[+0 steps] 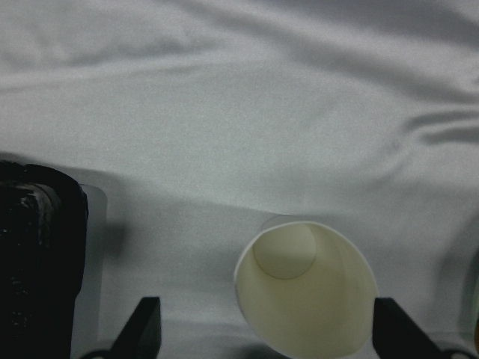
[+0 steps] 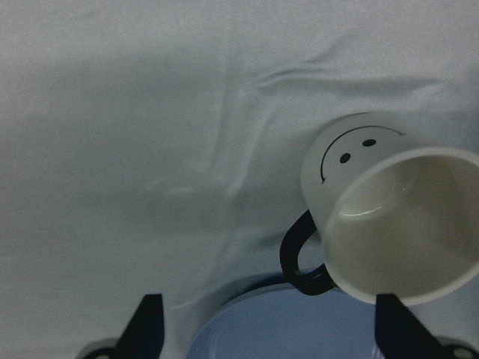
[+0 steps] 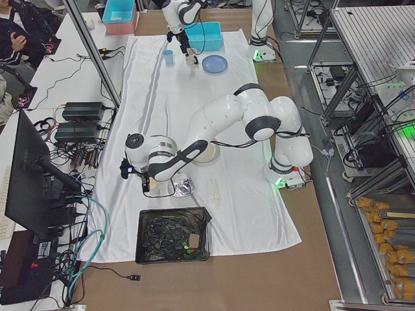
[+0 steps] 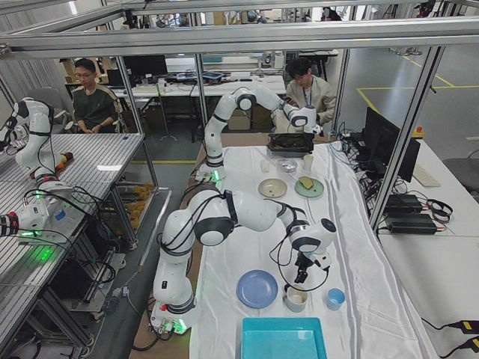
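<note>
In the left wrist view a cream cup [image 1: 307, 299] stands beneath my left gripper, whose open fingers lie either side at the frame's bottom, with a black container [image 1: 34, 247] to the left. In the right wrist view a white mug [image 2: 337, 164] with a smiley face and black handle stands by a blue plate [image 2: 277, 333], under my open right gripper. Nothing is held by either gripper.
A turquoise bin [image 4: 282, 336] and blue cup [image 4: 335, 298] flank the mug. A green plate [image 4: 317, 188] with a yellow item, a beige plate [image 4: 269, 187] and a foil dish stand near the cream cup.
</note>
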